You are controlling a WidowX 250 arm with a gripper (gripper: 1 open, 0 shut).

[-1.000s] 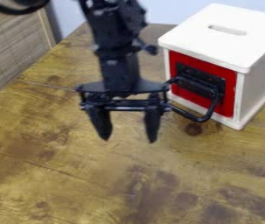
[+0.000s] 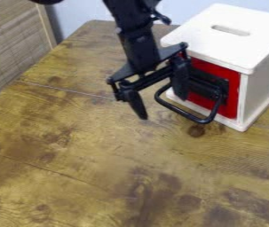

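Note:
A white box with a red front panel stands at the back right. A black mechanism with a loop handle juts out from the red front. My black gripper hangs in front of and left of this front, tilted, close beside the handle. One finger reaches down over the table and the other is near the handle. Whether they touch it, and how far apart the fingers are, is hard to tell.
The wooden table is clear across the left and front. A thin line crosses it. A woven panel stands at the back left edge.
My gripper has risen and moved toward the box, turning so its fingers are angled toward the front mechanism. The box stays in place.

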